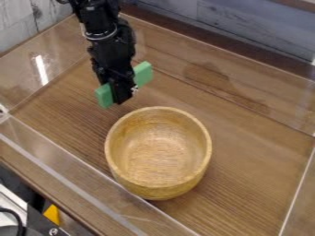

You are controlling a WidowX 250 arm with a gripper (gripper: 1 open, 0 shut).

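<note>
The black arm reaches in from the top, its gripper (121, 88) low over the wooden surface, shut on a green block (140, 74). The block is tilted, showing on both sides of the dark fingers, which hide its middle. A round tan bowl (157, 154) sits just below and to the right of the gripper.
The wooden surface (246, 138) is clear to the right of the bowl and left of the gripper. Pale walls edge it at the back right and left. Dark cables and a yellow item lie outside it at the lower left.
</note>
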